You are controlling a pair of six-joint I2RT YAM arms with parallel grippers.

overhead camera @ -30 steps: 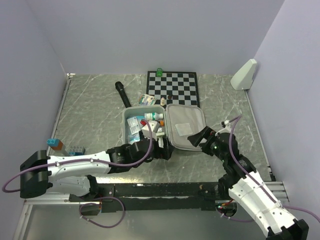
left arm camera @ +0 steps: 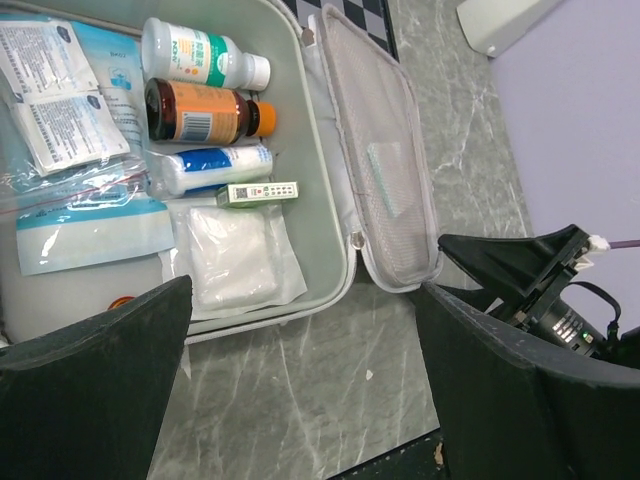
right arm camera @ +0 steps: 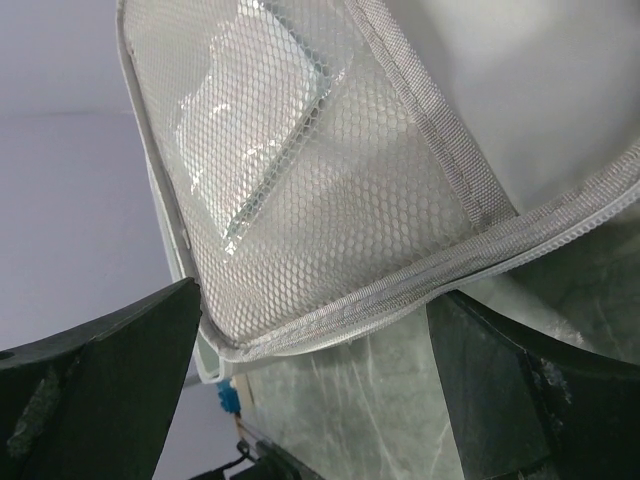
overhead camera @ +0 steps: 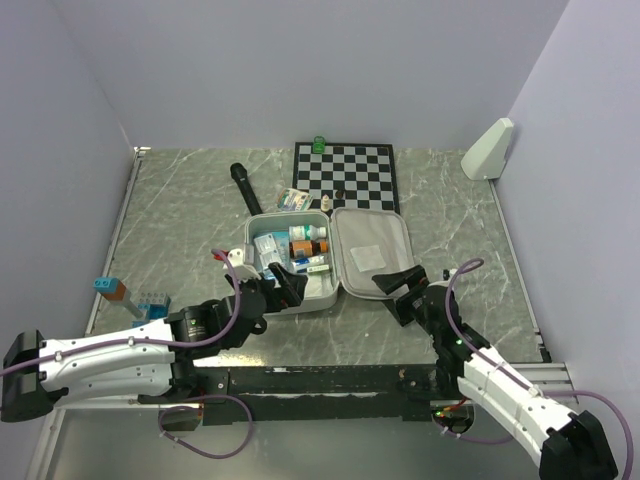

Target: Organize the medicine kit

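The open medicine kit [overhead camera: 321, 292] holds a white bottle [left arm camera: 200, 52], a brown bottle [left arm camera: 203, 112], a tube [left arm camera: 214, 168], a small green-white box [left arm camera: 257, 194], gauze [left arm camera: 235, 255] and packets [left arm camera: 62, 100]. Its mesh-pocketed lid [overhead camera: 360, 235] lies to the right, a packet [right arm camera: 252, 115] behind the mesh. My left gripper [overhead camera: 285, 285] is open over the kit's front-left part, nothing between its fingers. My right gripper [overhead camera: 398, 292] stands open at the lid's front-right edge [right arm camera: 380, 296], which crosses just beyond its fingers in the right wrist view.
A chessboard [overhead camera: 362, 170] with small items lies behind the kit, a black microphone [overhead camera: 244, 188] at the left. Blue blocks [overhead camera: 153, 308] sit at the left front, a white object [overhead camera: 488, 148] at the back right. The marble table is clear at the back left and middle right.
My left gripper has moved leftward over the kit, uncovering more of its contents. My right gripper has shifted slightly, staying by the lid's front-right corner.
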